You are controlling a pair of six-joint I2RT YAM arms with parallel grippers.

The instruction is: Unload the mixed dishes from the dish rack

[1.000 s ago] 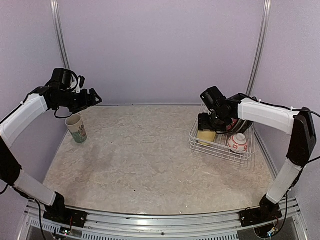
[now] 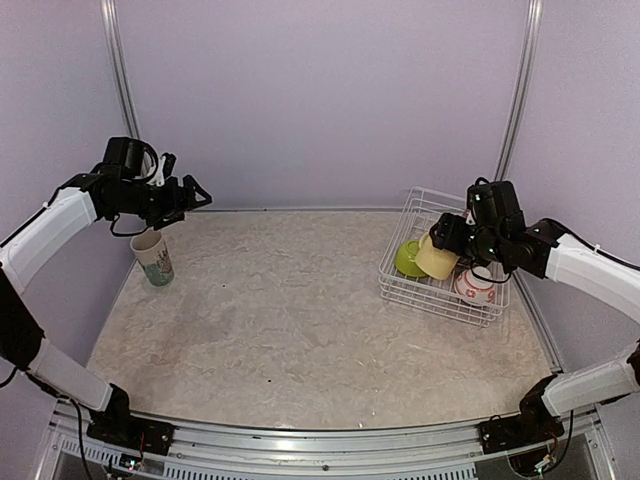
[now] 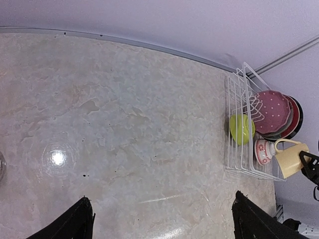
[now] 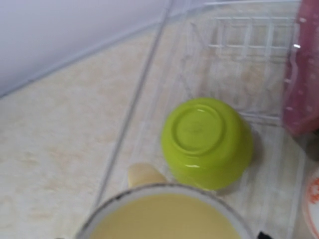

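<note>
A pale yellow mug [image 2: 437,260] hangs tilted above the wire dish rack [image 2: 400,293], with my right gripper [image 2: 456,236] shut on it. In the left wrist view the yellow mug [image 3: 290,160] shows its handle and overlaps the rack wires at the far end. Its underside [image 4: 164,187] fills the bottom of the right wrist view. Inside the rack are a green bowl [image 4: 207,144], upside down, a red-and-white bowl [image 2: 475,285] and several plates [image 3: 273,110] standing on edge. My left gripper is open and empty, high at the table's left.
A tall patterned cup [image 2: 154,258] stands at the table's left edge, below my left gripper. The table's middle [image 2: 270,310] is bare. Walls close in behind and at both sides; the rack sits near the right wall.
My right gripper has moved right and up with the yellow mug, uncovering the green bowl. The left gripper has shifted only slightly to the right.
</note>
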